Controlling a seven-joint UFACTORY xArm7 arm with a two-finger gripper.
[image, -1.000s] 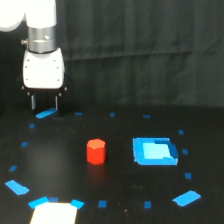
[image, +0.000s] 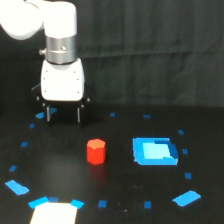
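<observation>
A red block (image: 96, 151) with a hexagonal outline stands on the dark table, a little below and left of the middle in the camera view. To its right lies a blue-edged square (image: 138, 153) with a pale area inside. My gripper (image: 63, 115) hangs at the upper left, above and to the left of the block in the view and apart from it. Its two thin dark fingers are spread, and nothing shows between them.
Small blue marks are scattered over the table (image: 120, 180). Blue strips (image: 186, 198) lie near the left and right edges. A pale square (image: 53, 213) sits at the bottom left. Behind is a dark curtain (image: 150, 55). Room around the block is free.
My gripper has moved to the right and a little lower in the view, closer to the red block. The block and the blue-edged square have stayed in place.
</observation>
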